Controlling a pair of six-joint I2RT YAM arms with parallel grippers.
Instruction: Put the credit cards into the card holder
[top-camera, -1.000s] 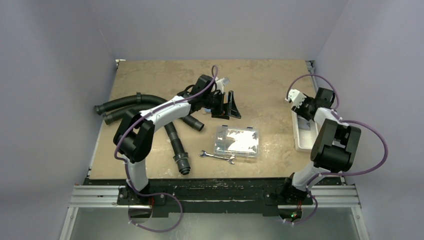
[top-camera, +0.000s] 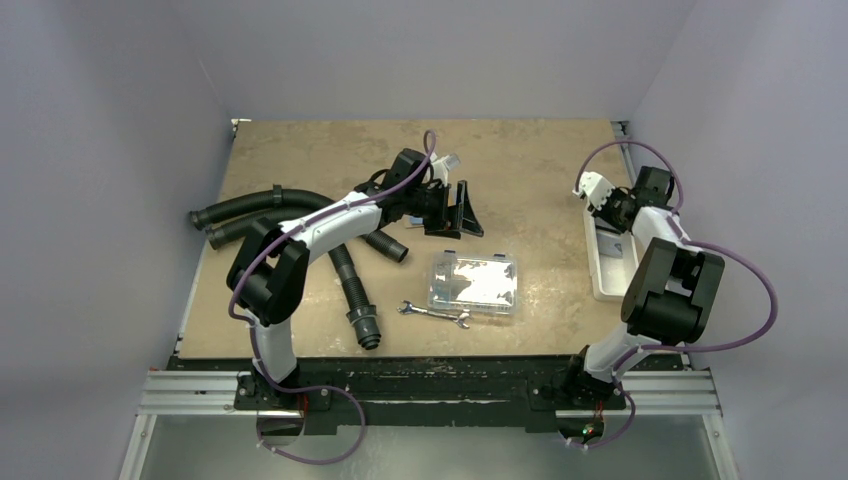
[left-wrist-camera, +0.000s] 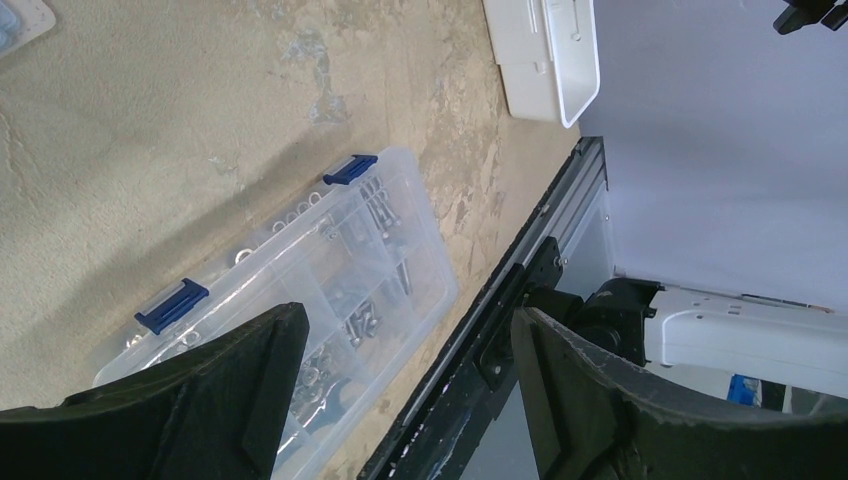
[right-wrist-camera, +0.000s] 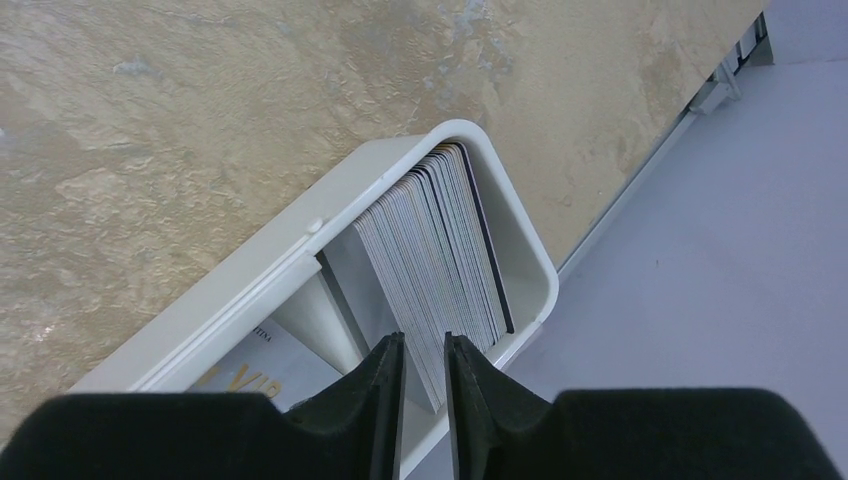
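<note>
The white card holder (top-camera: 608, 292) stands at the table's right side. In the right wrist view, a dense stack of cards (right-wrist-camera: 440, 245) stands on edge in its far compartment, leaning slightly. A light card (right-wrist-camera: 265, 362) with gold lettering lies in the neighbouring compartment. My right gripper is over the holder, its fingertips a small gap apart at the near end of the stack. No card is clearly held in that gap. Over the middle of the table, my left gripper is wide open and empty.
A clear parts box (top-camera: 472, 282) lies front centre, with a wrench (top-camera: 435, 314) beside it. Black hoses (top-camera: 350, 285) spread across the left side. Bare table separates the parts box from the card holder.
My right gripper has shifted slightly toward the back of the table over the holder. The left arm has stayed still.
</note>
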